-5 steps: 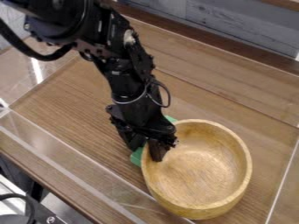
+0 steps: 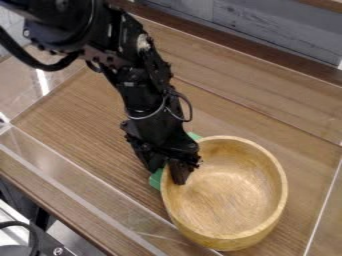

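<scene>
A black robot arm reaches down from the upper left, its gripper (image 2: 174,165) low at the left rim of a light wooden bowl (image 2: 230,205). A green object (image 2: 156,180) is partly visible behind and beside the bowl's left edge, under the gripper. The fingertips overlap the rim and green object, so whether they hold anything cannot be made out.
The wooden table (image 2: 254,100) is clear behind and to the right of the bowl. Clear strips run along the front left edge, with dark cables at lower left. A grey panelled wall stands at the back.
</scene>
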